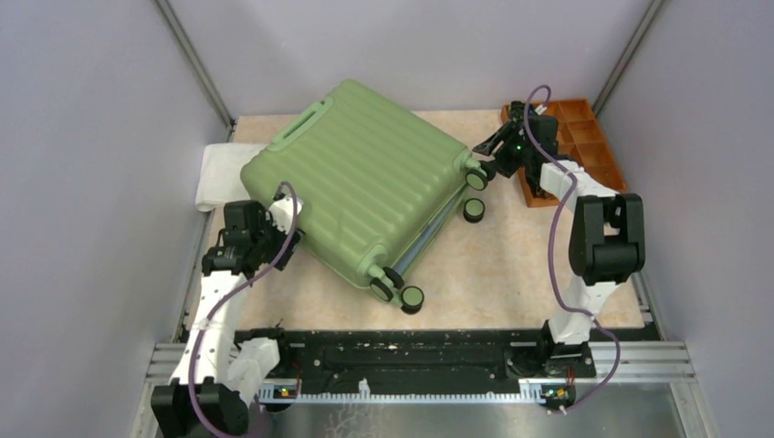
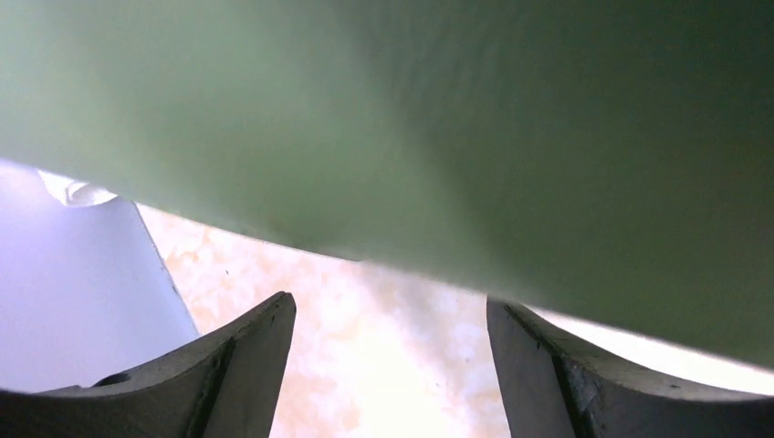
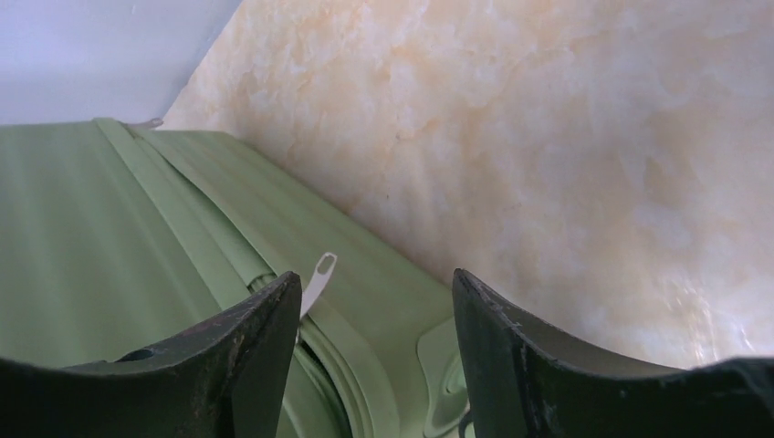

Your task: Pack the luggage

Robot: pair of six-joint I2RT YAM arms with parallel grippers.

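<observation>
A large green suitcase [image 1: 356, 182] lies tilted across the table, its wheels to the right and front. My left gripper [image 1: 290, 245] is at its lower left side; in the left wrist view its open fingers [image 2: 237, 365] are just below the green shell [image 2: 411, 137], over bare table. My right gripper [image 1: 488, 155] is by the upper right wheel [image 1: 476, 178]; in the right wrist view its parted fingers [image 3: 511, 356] are over the suitcase's edge and seam [image 3: 210, 201], where a small zipper pull shows.
A folded white towel [image 1: 214, 173] lies at the back left. An orange compartment box [image 1: 593, 155] with dark items stands at the back right, partly behind my right arm. The front right of the table [image 1: 529, 274] is clear.
</observation>
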